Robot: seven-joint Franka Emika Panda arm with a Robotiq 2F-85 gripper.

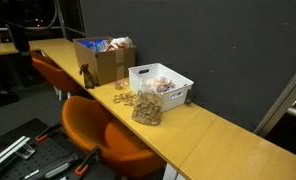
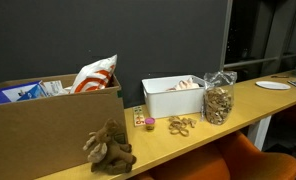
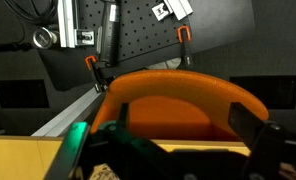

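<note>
In the wrist view my gripper stands open, with dark blurred fingers at either side of the lower part. No object shows between them; an orange chair (image 3: pixel 183 88) and the table edge lie beyond. On the yellow table stand a clear bag of brown pieces (image 2: pixel 219 98), a white bin (image 2: pixel 173 98) with things inside, and a brown plush toy (image 2: pixel 108 150). Brown loops (image 2: pixel 178 126) and a small pink-lidded jar (image 2: pixel 150 124) lie in front of the bin. A cardboard box (image 1: pixel 108 68) holding colourful packets is at the far end.
The right part of the table (image 1: pixel 223 150) is bare. Orange chairs (image 1: pixel 103 135) stand along its front edge. A dark wall (image 1: pixel 218 50) closes off the back. Metal fittings (image 3: pixel 73 35) sit on a dark perforated plate at the wrist view's top.
</note>
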